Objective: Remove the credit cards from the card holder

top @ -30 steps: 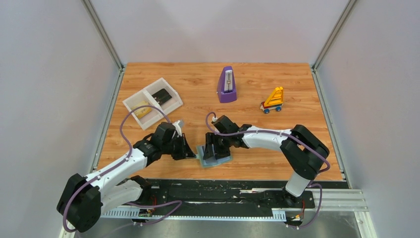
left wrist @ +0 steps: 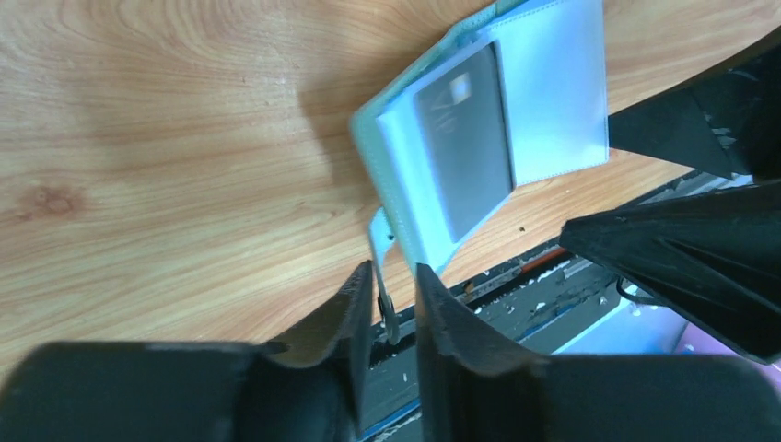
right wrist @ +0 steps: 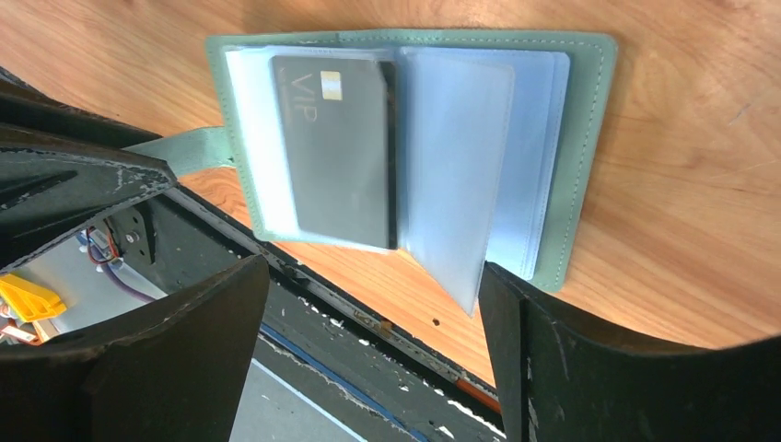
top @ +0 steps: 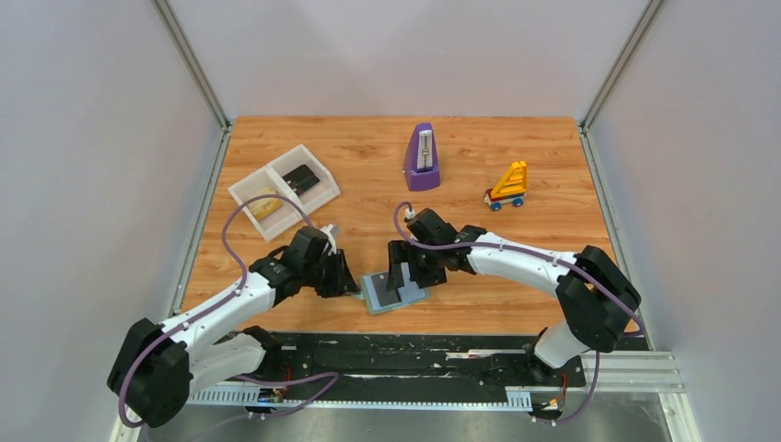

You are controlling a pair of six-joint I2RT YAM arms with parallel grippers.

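The green card holder (right wrist: 589,129) lies spread on the table near its front edge, with clear sleeves inside. A dark grey card (right wrist: 336,152) marked VIP sits in the left sleeve. A clear sleeve page (right wrist: 456,175) is partly raised, its lower corner close beside my right gripper's right finger (right wrist: 511,322). My right gripper is open over the holder's front side, nothing clasped. At the holder's left, my left gripper is part open, and the closure strap (left wrist: 380,235) runs into the gap between its fingers.
Back left stands a white divided box (top: 318,198) holding a black item and a yellow one. A purple metronome (top: 423,158) and a yellow toy crane (top: 507,187) stand farther back. Bare table lies right of the holder.
My right gripper has shifted right and a little up, uncovering the dark card. The holder has slid slightly left. My left arm is nearly still.
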